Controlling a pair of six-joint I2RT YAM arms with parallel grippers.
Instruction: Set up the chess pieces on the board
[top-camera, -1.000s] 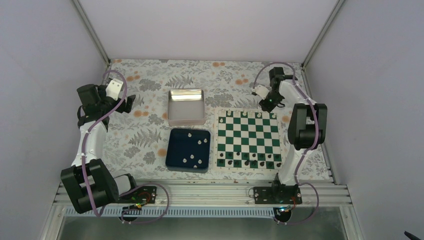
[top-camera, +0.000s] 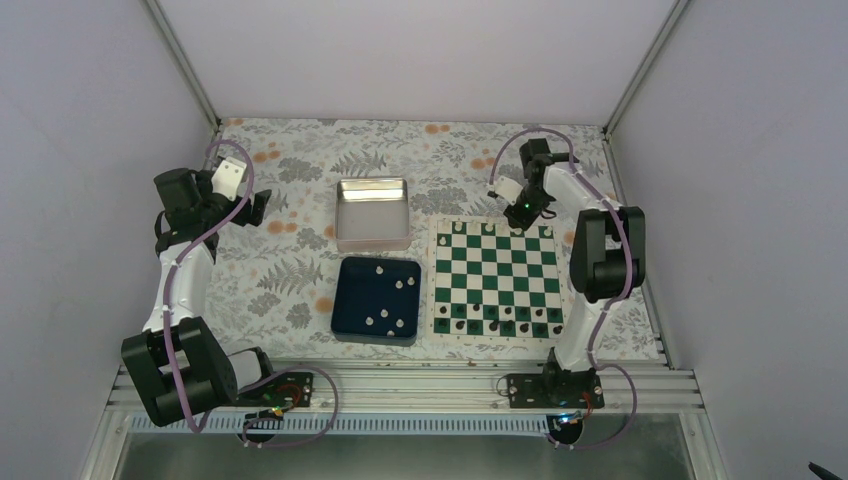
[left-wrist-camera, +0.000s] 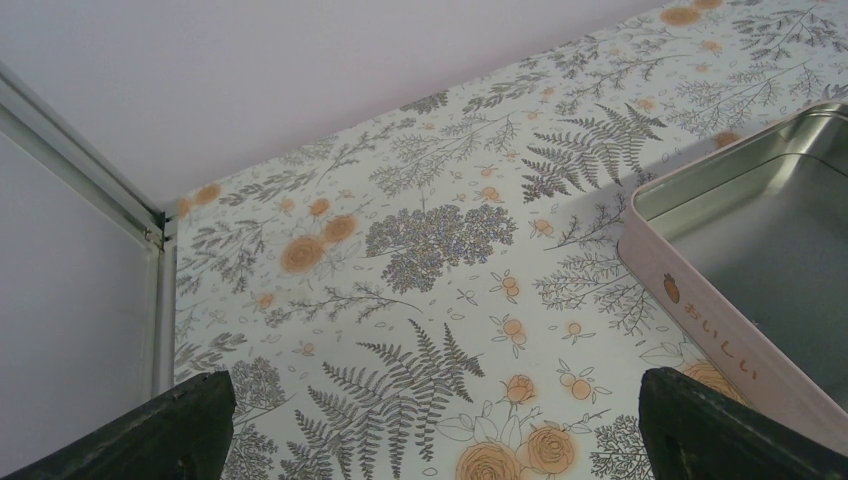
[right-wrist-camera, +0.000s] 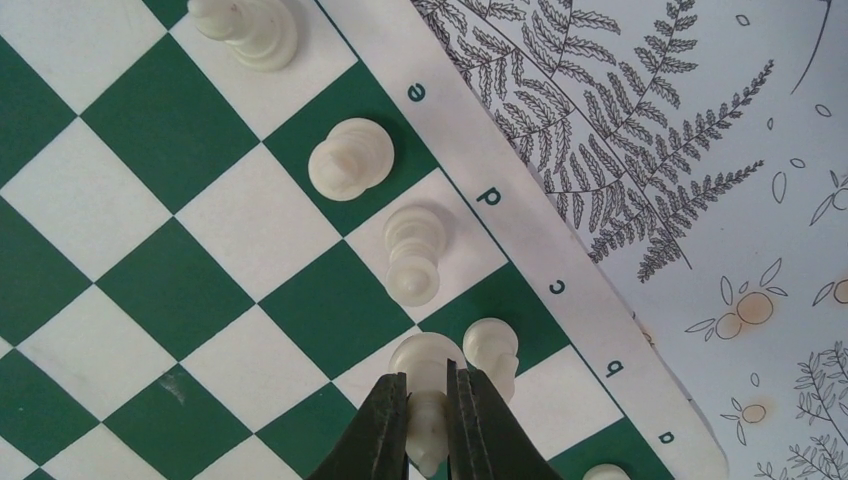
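In the top view, the green and white board has black pieces along its near side and several white pieces at its far edge. My right gripper is shut on a white piece, gripped by its upper part, over the squares just inboard of the row by letters b and c. Close beside it stands another white piece; whether the held piece touches the board I cannot tell. Away at the far left, my left gripper is open and empty.
A navy tray left of the board holds several white pieces. Behind it sits an empty metal box with pink sides. The board's middle rows are clear, as is the patterned table under my left gripper.
My right gripper has moved left and slightly nearer, onto the board's far edge. The left arm and the tray's pieces are where they were.
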